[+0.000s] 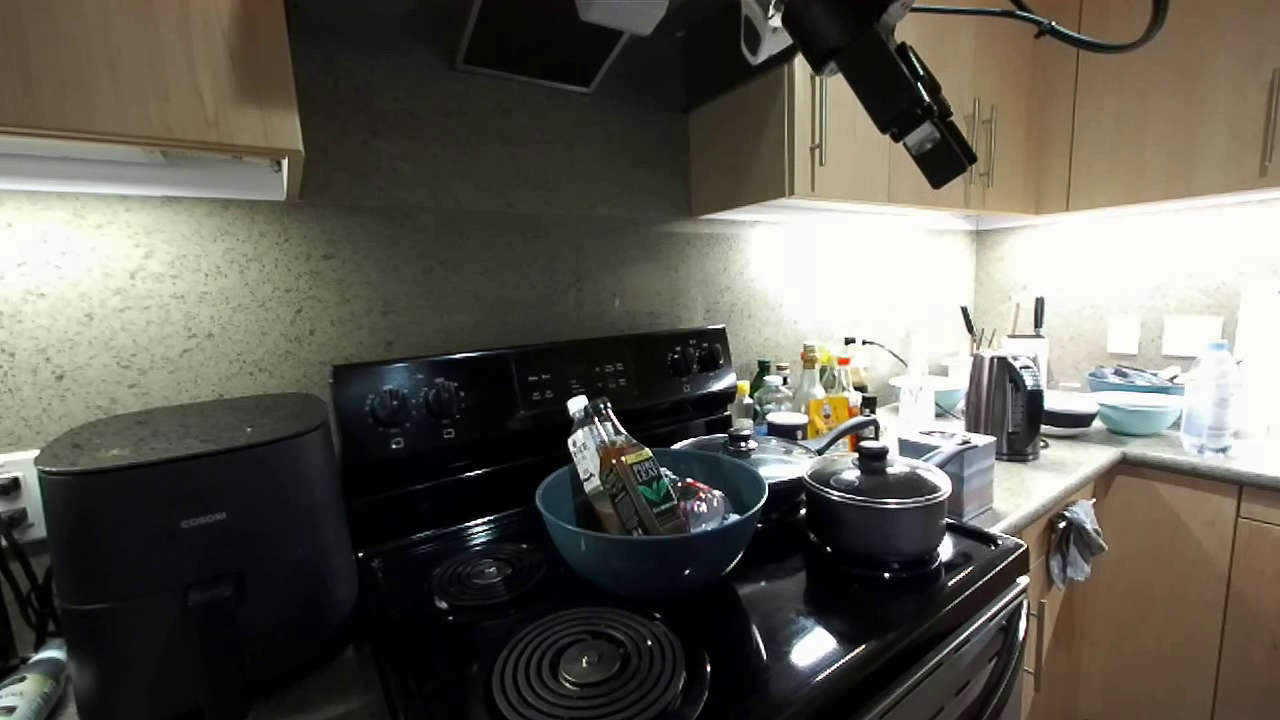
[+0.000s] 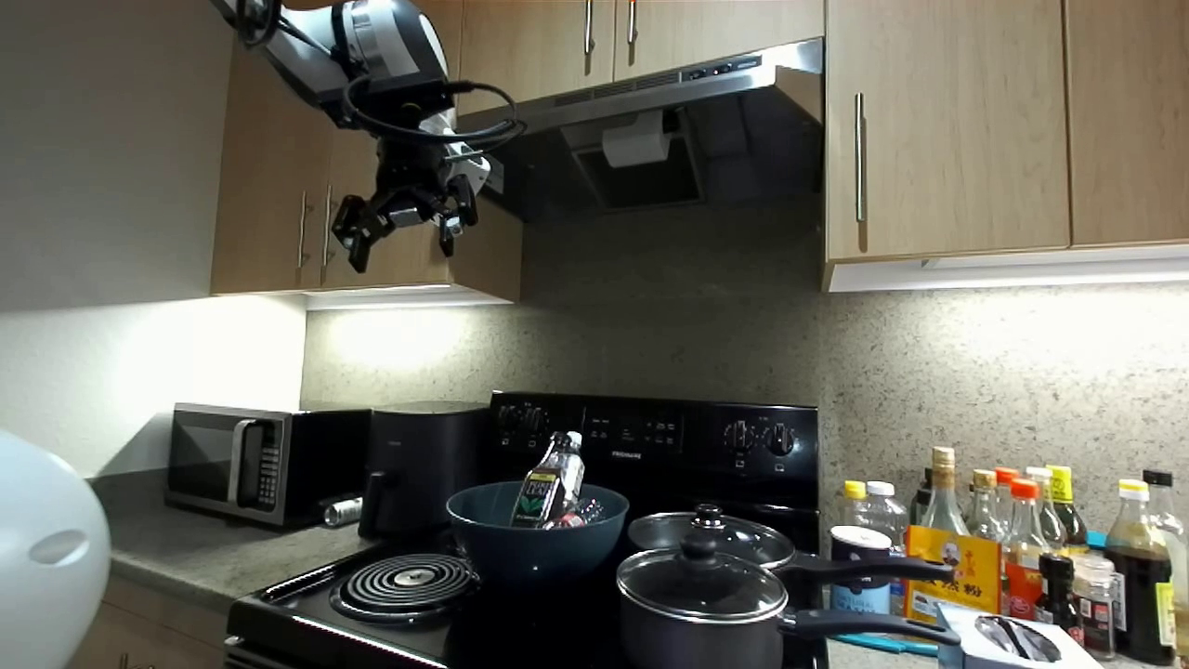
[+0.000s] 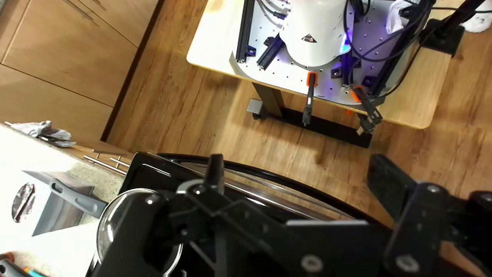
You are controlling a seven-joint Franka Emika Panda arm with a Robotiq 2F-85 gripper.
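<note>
High above the stove, my gripper (image 2: 403, 247) is open, its fingers spread apart with nothing between them. In the wrist view its two dark fingers (image 3: 215, 171) stand wide apart over the stove's front edge and the floor. Well below it, a teal bowl (image 1: 654, 564) rests on the stovetop. Leaning inside the bowl are a brown-labelled Pure Leaf bottle (image 1: 639, 486) and a white-capped bottle (image 1: 588, 450). A clear plastic bottle (image 1: 705, 504) lies beside them, partly hidden by the rim.
A lidded saucepan (image 1: 876, 510) and a lidded pan (image 2: 730, 541) stand right of the bowl. An air fryer (image 1: 198, 528) stands on the left, and several sauce bottles (image 2: 1003, 513) crowd the counter. The front-left burner (image 1: 588, 660) is bare. The range hood (image 2: 669, 134) hangs above.
</note>
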